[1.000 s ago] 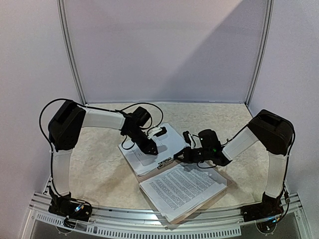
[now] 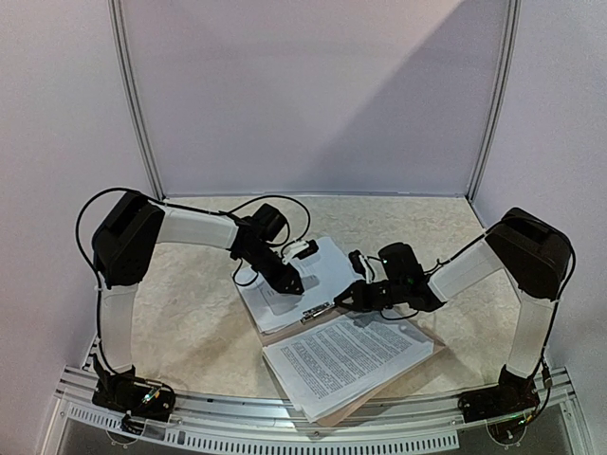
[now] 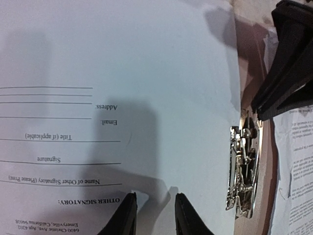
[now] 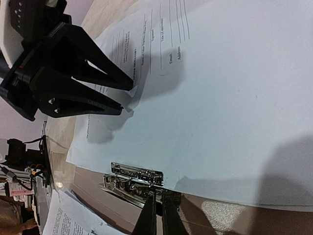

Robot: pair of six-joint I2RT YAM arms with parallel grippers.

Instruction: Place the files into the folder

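The brown folder lies spread on the table at a slant. White form sheets cover its far left half, and a stack of printed pages rests on its near half. Between them, along the fold, sits a silver metal clip. Over the form sheets, my left gripper points down with its fingers apart and nothing gripped between them. My right gripper is shut at one end of the clip, its fingertips against the metal. Whether any thin metal is pinched there is hidden.
Bare table shows to the left, behind and right of the folder. A metal rail runs along the front, close to the folder's near corner. The two grippers are close together over the folder.
Over the last second the folder and its papers have shifted slightly right, with a small rightward move of the right gripper. The left arm looks nearly still.
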